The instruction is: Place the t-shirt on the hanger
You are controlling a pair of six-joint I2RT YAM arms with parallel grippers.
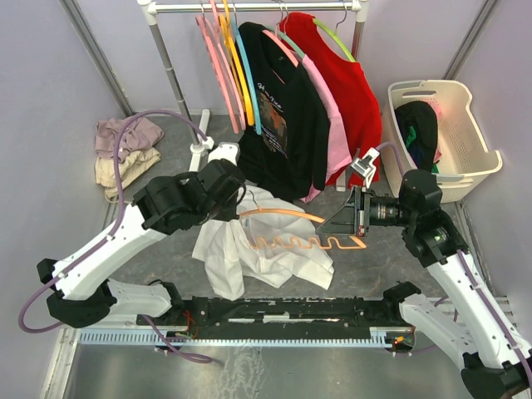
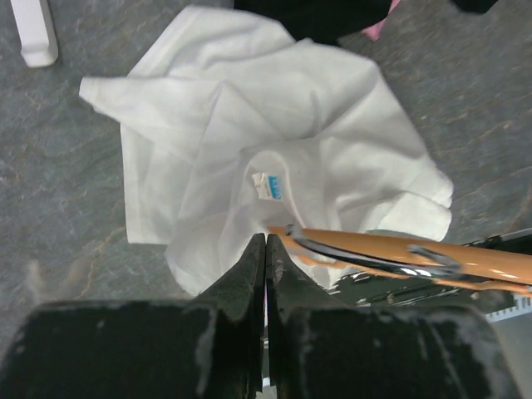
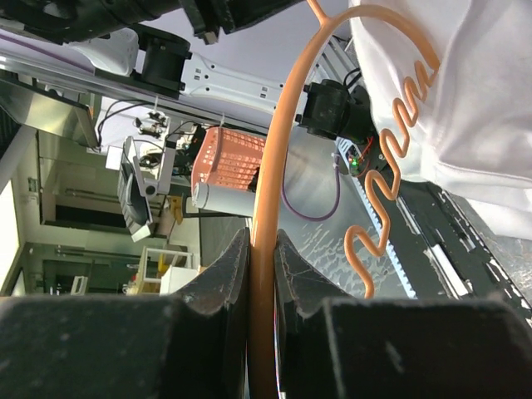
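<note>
An orange hanger (image 1: 274, 212) with a wavy lower bar is held level in the middle, my right gripper shut on its arched top bar. My left gripper is shut near the hanger's other end, just above the white T-shirt (image 1: 283, 262); in the top view it appears to hold shirt fabric, though what lies between its fingertips is hard to see. The shirt is bunched on the grey floor under the hanger, with a small blue-and-white label (image 2: 266, 186) showing in the left wrist view.
A rack (image 1: 191, 8) at the back carries hangers and black, pink and red clothes. A white basket (image 1: 465, 174) of clothes is at back right; folded clothes (image 1: 125, 158) lie at back left. Black rails (image 1: 274, 307) run along the front.
</note>
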